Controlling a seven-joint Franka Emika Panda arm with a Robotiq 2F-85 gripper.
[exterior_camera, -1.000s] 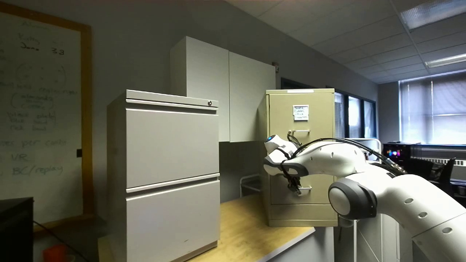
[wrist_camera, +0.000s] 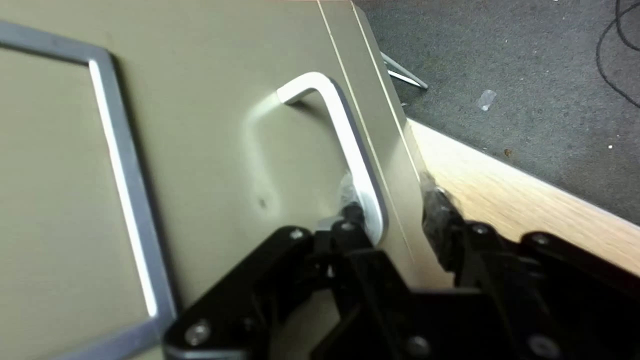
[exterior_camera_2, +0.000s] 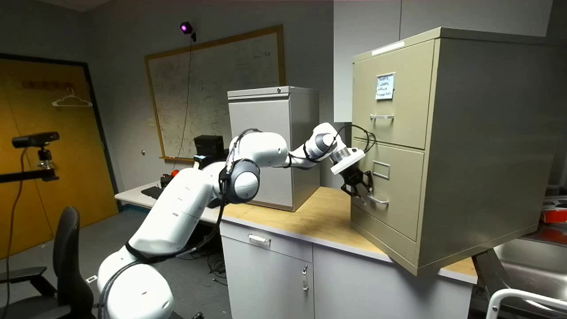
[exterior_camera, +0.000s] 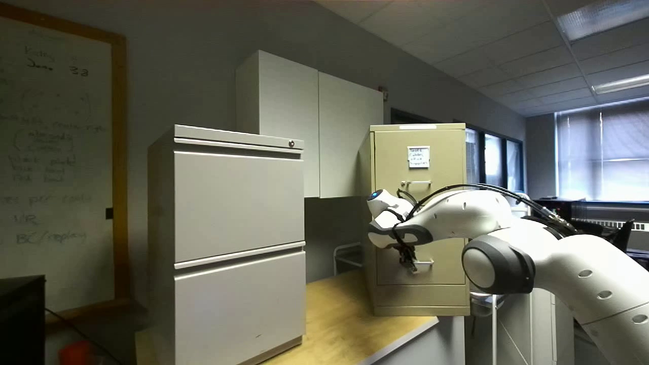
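Observation:
A tan filing cabinet (exterior_camera: pixel 389 225) stands on the wooden counter, its two drawers looking flush with its front. On the lower drawer is a silver handle (wrist_camera: pixel 351 141), also visible as the handle (exterior_camera_2: pixel 378 200) in the second exterior view. My gripper is at one end of this handle, shut on it. One finger (wrist_camera: pixel 352 214) sits on the inner side of the bar, the other finger (wrist_camera: pixel 439 219) on its outer side. In the second exterior view the gripper (exterior_camera_2: pixel 364 194) tilts down against the drawer front.
A grey two-drawer cabinet (exterior_camera: pixel 240 207) stands on the counter beside the tan one. Between them the counter top (exterior_camera: pixel 337 304) is bare. White wall cabinets (exterior_camera: pixel 350 134) hang behind. In the second exterior view, the floor (exterior_camera_2: pixel 199 287) before the counter is partly open.
My arm's elbow and forearm have risen slightly and shifted a little to the right in the first exterior view. The hand has barely moved at the handle. The tan cabinet looks unchanged.

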